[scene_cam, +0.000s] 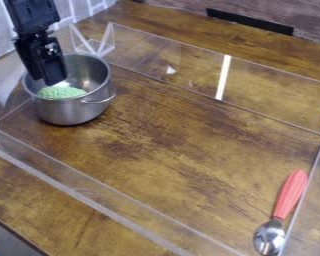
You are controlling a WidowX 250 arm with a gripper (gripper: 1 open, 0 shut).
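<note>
A steel pot (72,110) stands at the left of the wooden surface, holding a pale green granular heap (61,92). My black gripper (45,78) hangs over the pot's left side, its tips low at the rim, just above the green heap; the fingers are dark and partly hard to make out. An ice-cream scoop with a red handle (290,194) and metal head lies at the lower right, well apart from the gripper.
Clear acrylic walls (267,100) with white tape strips border the wooden work area (176,160). The middle and right of that area are bare apart from the scoop. A dark slot sits at the back edge.
</note>
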